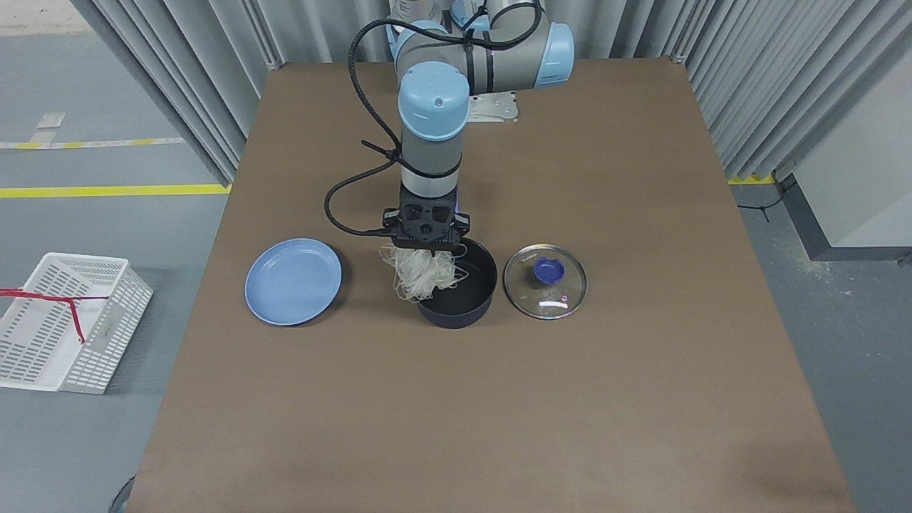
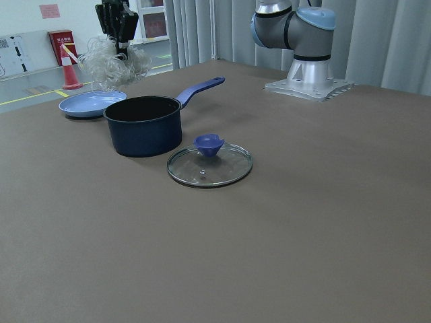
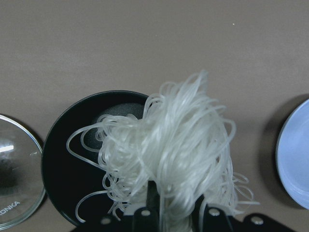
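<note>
My gripper (image 2: pixel 120 46) is shut on a loose tangle of white noodles (image 1: pixel 419 272), which hangs above the left part of the black saucepan (image 1: pixel 462 299) with its blue handle (image 2: pixel 202 89). In the wrist view the noodles (image 3: pixel 164 145) cover much of the pan's opening and droop over its side. The blue plate (image 1: pixel 293 281) is left of the pan in the front view and looks empty. The glass lid (image 1: pixel 544 299) with a blue knob (image 1: pixel 548 270) lies flat right of the pan.
The brown table (image 1: pixel 598 402) is clear in front and to the right. A white plastic basket (image 1: pixel 111 333) stands on the floor at left. The robot's base (image 2: pixel 306 87) is at the table's back, near curtains.
</note>
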